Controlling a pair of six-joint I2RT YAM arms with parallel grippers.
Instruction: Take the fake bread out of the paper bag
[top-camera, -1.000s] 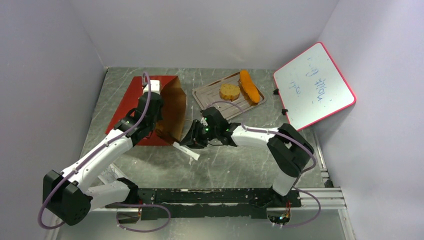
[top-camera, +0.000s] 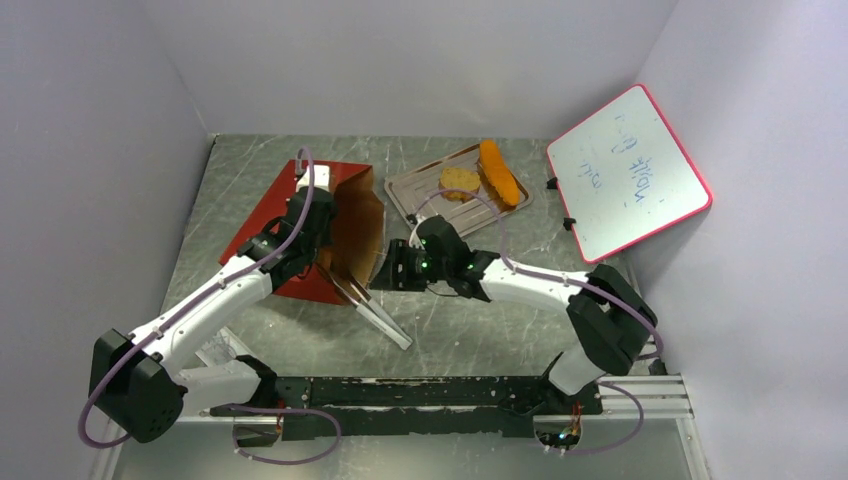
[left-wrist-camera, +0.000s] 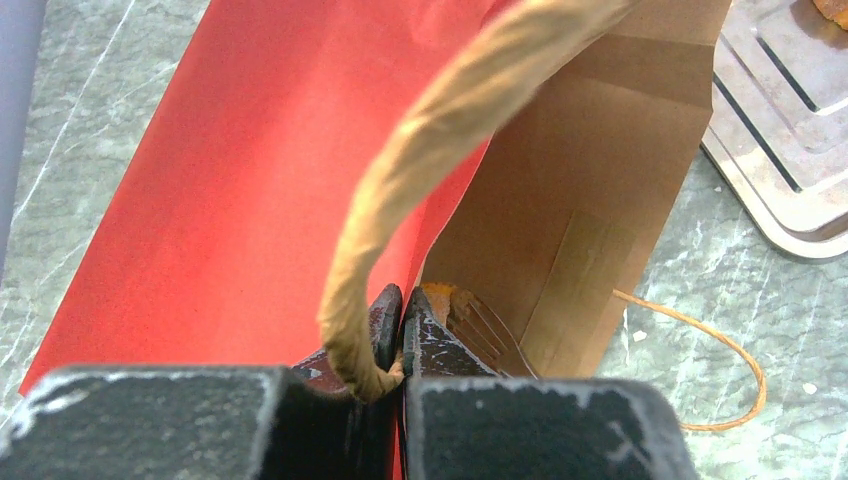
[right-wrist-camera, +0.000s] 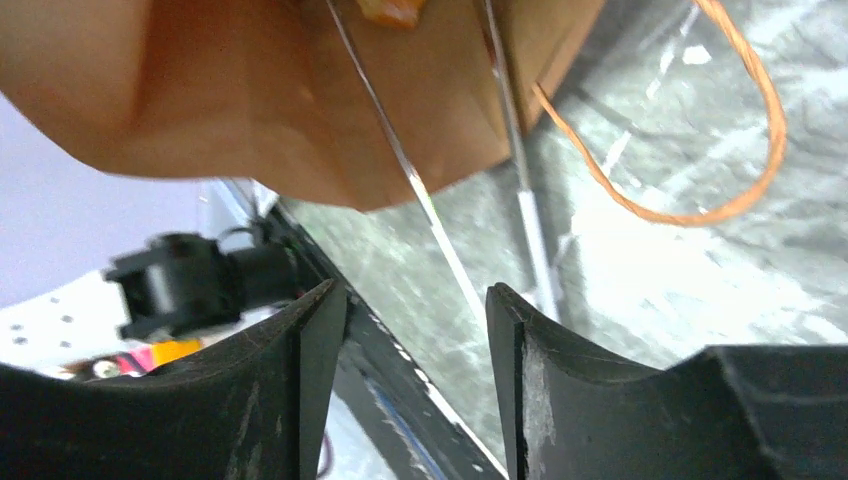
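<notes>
The red paper bag (top-camera: 268, 205) lies on its side at the left, its brown mouth facing right. My left gripper is shut on the edge of the bag's mouth, red paper between its fingers. Deep in the mouth an orange-brown piece of bread (right-wrist-camera: 392, 12) shows only in part. Metal tongs (top-camera: 384, 320) reach into the bag, their arms spread and the handle ends out on the table. My right gripper stands open near the handles, fingers apart, with nothing seen held between them.
A metal tray (top-camera: 410, 190) at the back holds a bread slice (top-camera: 459, 182) and a long orange loaf (top-camera: 499, 174). A whiteboard (top-camera: 630, 175) leans at the right. The bag's twisted cord handle (left-wrist-camera: 745, 365) curls over the table. Clear table lies at front right.
The tongs have gone from closed together to spread apart, with their handles further forward. My right gripper has come off them. The bag and left gripper have shifted slightly right.
</notes>
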